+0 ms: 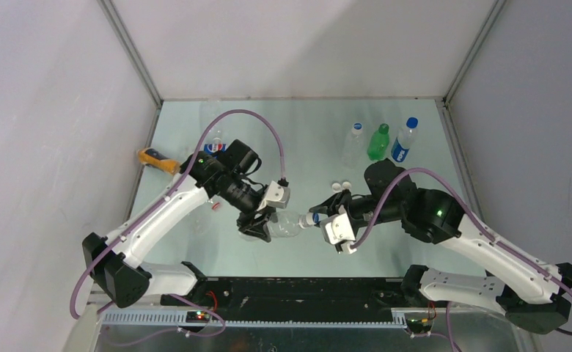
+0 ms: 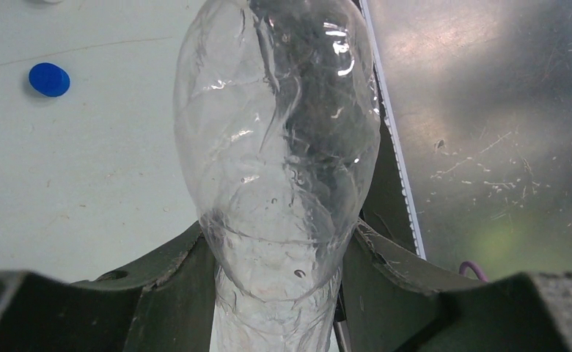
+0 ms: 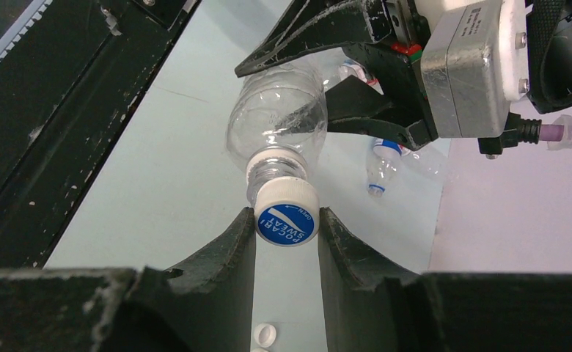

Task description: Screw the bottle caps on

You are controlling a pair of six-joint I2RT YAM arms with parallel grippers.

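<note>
A clear bottle [image 1: 287, 224] lies horizontally in my left gripper [image 1: 259, 222], which is shut on its body; in the left wrist view the bottle [image 2: 276, 132] fills the middle. My right gripper is shut on a white cap with a blue Pocari Sweat label [image 3: 284, 223], which sits at the bottle's threaded mouth. Whether it is seated on the threads I cannot tell. A blue cap [image 2: 48, 79] lies on the table in the left wrist view. White caps [image 1: 342, 185] lie behind the right gripper.
Upright bottles stand at the back right, among them a green one [image 1: 378, 143] and a blue-capped one [image 1: 405, 141]. An orange bottle [image 1: 157, 160] lies at the left edge. Clear bottles stand or lie behind my left arm. The table's back middle [image 1: 298, 128] is clear.
</note>
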